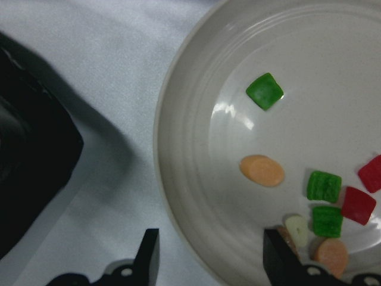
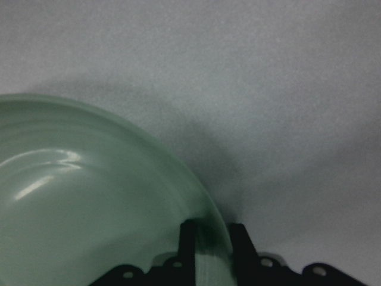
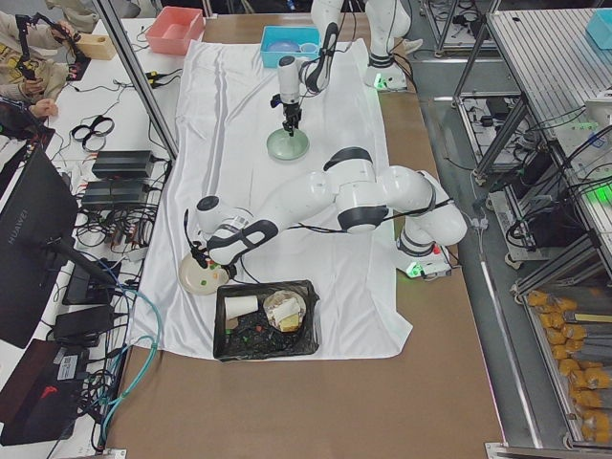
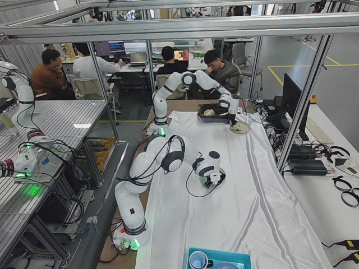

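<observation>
A beige plate point(image 3: 196, 279) with green and red squares, orange ovals and other small pieces point(image 1: 265, 90) lies beside the black tray. My left gripper is open low over its rim, the fingertips far apart with nothing seen held. A green plate point(image 3: 287, 143) lies farther along the cloth. My right gripper is at its rim, one finger inside and one outside, the rim between them; whether they grip it cannot be told.
The black tray point(image 3: 233, 344) holds a white roll and other items. A blue bin point(image 4: 219, 252) stands at the far end of the white cloth. The middle of the cloth is clear.
</observation>
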